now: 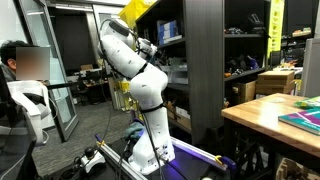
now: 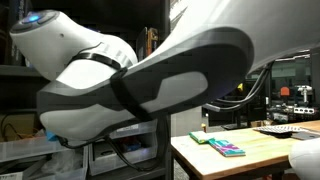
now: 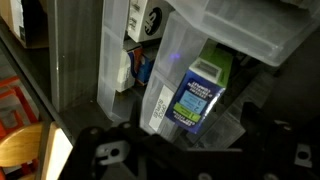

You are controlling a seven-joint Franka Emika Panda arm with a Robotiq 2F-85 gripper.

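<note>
In the wrist view a blue and green box [image 3: 198, 94] with a printed label sits in a clear plastic drawer [image 3: 172, 62]. My gripper is open, its dark fingers to either side at the bottom of this view, with the box ahead of them and apart from them. No object shows between the fingers. Exterior view 1 has the arm [image 1: 148, 92] reaching up beside the dark shelf, but the fingertips are too small to make out there. In exterior view 2 the arm [image 2: 150, 75] crosses the picture and the gripper cannot be seen.
A clear bin edge [image 3: 235, 30] overhangs the box in the wrist view. Clear drawers [image 1: 178, 73] fill part of the dark shelf [image 1: 206, 85]. To the right stands a wooden table [image 1: 275, 115] carrying a colourful flat item [image 1: 302, 121]. A person [image 1: 12, 62] sits at far left.
</note>
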